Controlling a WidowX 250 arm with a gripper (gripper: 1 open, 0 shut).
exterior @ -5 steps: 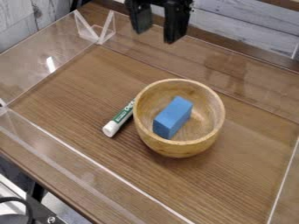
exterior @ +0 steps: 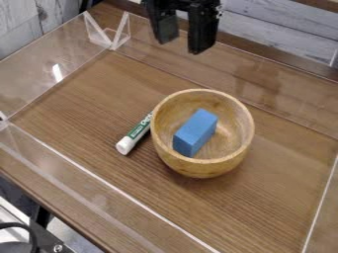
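Note:
A blue block (exterior: 195, 133) lies inside a round tan bowl (exterior: 232, 158) right of the middle. A white and green marker-like tube (exterior: 136, 134) lies on the wooden table just left of the bowl. At the top centre my dark gripper (exterior: 183, 36) hangs above the bare table, well behind the bowl; its fingers stand apart with nothing visible between them.
Clear wooden surface (exterior: 79, 99) fills the front and the right of the bowl. A clear plastic piece is at the upper left edge, and a dark cable lies at the bottom left corner.
My gripper has shifted slightly at the top of the view. The bowl, block and tube look unmoved.

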